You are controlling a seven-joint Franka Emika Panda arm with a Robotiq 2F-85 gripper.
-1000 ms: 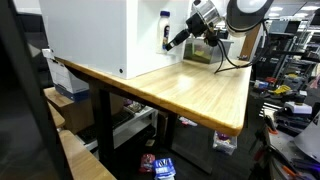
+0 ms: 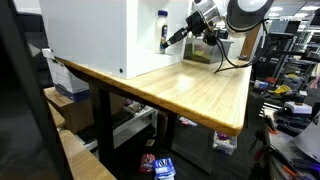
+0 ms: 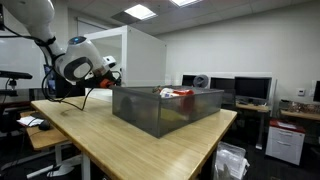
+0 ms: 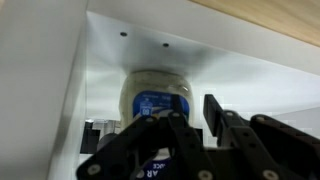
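Observation:
A bottle (image 2: 162,29) with a dark blue upper part and a pale body stands upright against the white panel. In the wrist view the bottle (image 4: 156,104) shows its pale rounded side and blue label, beyond my fingers and a little left of the gap between them. My gripper is partly open, its dark fingertips a narrow gap apart, with nothing visible between them. From the side, the gripper (image 2: 168,43) reaches left toward the bottle's lower part. Whether it touches the bottle I cannot tell.
The wooden table (image 2: 200,90) is mostly bare in front of the white panel (image 2: 98,35). A large grey bin (image 3: 160,112) holding red and white items stands on the table. Small packages and a clear container lie on the floor below.
The arm and gripper sit slightly higher than before, by very little. The bottle shows no clear movement.

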